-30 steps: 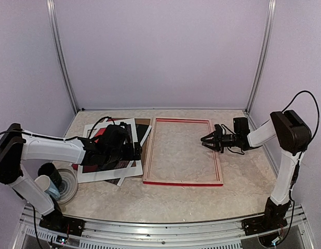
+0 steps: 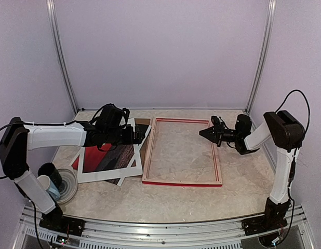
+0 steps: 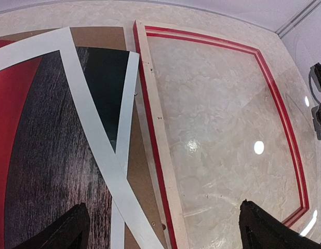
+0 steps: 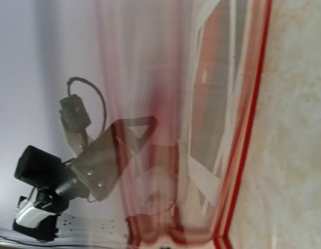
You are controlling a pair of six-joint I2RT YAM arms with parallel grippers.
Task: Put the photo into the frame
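Observation:
The clear frame with red-edged rails (image 2: 217,165) lies flat at the centre of the table. Left of it, photos with white borders (image 2: 111,174) overlap on brown board (image 3: 101,36). My left gripper (image 2: 134,136) hangs over the photos' right part; in the left wrist view it is open, its fingers (image 3: 267,228) apart with nothing between. My right gripper (image 2: 202,133) is over the frame's right rail, seemingly shut; the right wrist view shows only reflections and a red rail (image 4: 250,119), so its fingertips are unclear there.
A dark cup (image 2: 49,174), a light blue cup (image 2: 46,187) and a round dish (image 2: 70,192) stand at the front left. The table is clear in front of the frame and at the right.
My left gripper has risen away from the photos, moving up in the top view. My right gripper has shifted slightly up and left.

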